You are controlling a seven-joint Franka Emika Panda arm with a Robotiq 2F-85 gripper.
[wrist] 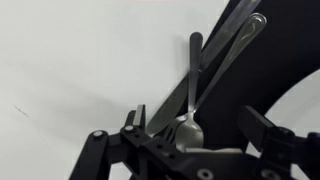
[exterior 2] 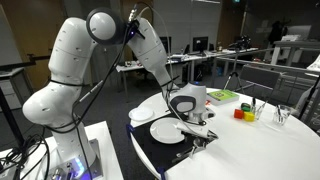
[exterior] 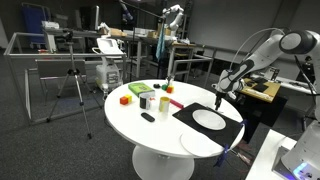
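Note:
In the wrist view a spoon (wrist: 190,134) lies with its bowl toward my gripper. Beside it are another utensil with a patterned handle (wrist: 248,34) and a knife-like piece of cutlery (wrist: 225,38), crossing at the edge of the black mat (wrist: 292,38). My fingers stand open, one finger (wrist: 137,117) left of the cutlery and the other (wrist: 256,128) right of it. Nothing is seen held between them. From outside, the gripper (exterior: 219,99) hangs low at the mat's edge, and the gap to the cutlery cannot be judged.
A white plate (exterior: 209,119) rests on the mat, close to the gripper. Farther along the round white table (exterior: 142,127) stand mugs (exterior: 164,103), colored blocks (exterior: 125,100) and a green box (exterior: 139,88). A dark object (exterior: 147,117) lies near the front; open tabletop surrounds it.

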